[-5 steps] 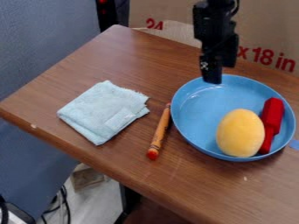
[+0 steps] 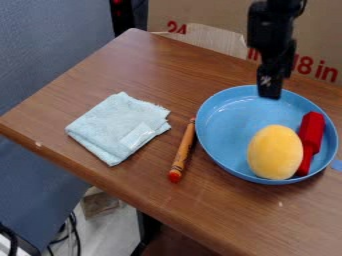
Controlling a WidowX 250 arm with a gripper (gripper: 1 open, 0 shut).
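My black gripper hangs over the back rim of a blue plate; whether it is open or shut is hard to tell. On the plate lie a yellow oval object and a red object to its right. An orange stick with a red end lies left of the plate. A folded pale blue cloth lies on the left of the wooden table.
The table is clear behind the cloth and in front of the plate. A cardboard box stands at the back. The table's left edge drops to the floor.
My gripper has moved to the right, from over the plate's back left to further along its back. The objects on the table have not visibly moved.
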